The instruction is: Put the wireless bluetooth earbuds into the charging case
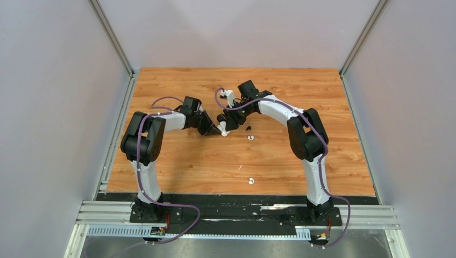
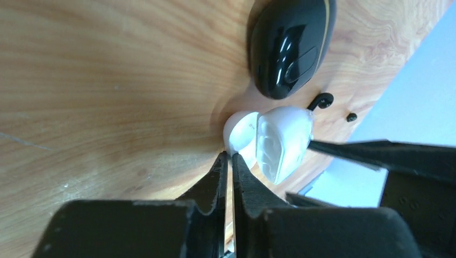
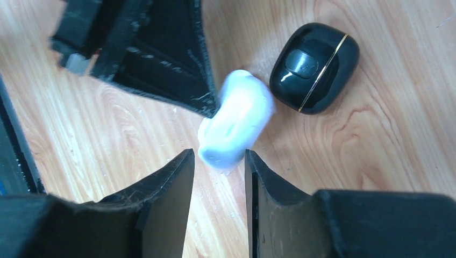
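Note:
The white charging case (image 2: 285, 141) is held up off the table in my left gripper, open. My left gripper has its fingertips close together against the case's white edge; they grip it. My right gripper has its fingers apart at the blurred near end of the white case (image 3: 236, 118), with the left gripper's dark finger pressed near the case's side. Two small white earbuds (image 1: 251, 137) (image 1: 251, 181) lie on the table to the right and toward the front.
A glossy black oval case (image 3: 314, 67) lies beside the white one. Small black pieces (image 2: 324, 100) lie nearby. The front of the wooden table (image 1: 204, 169) is mostly clear.

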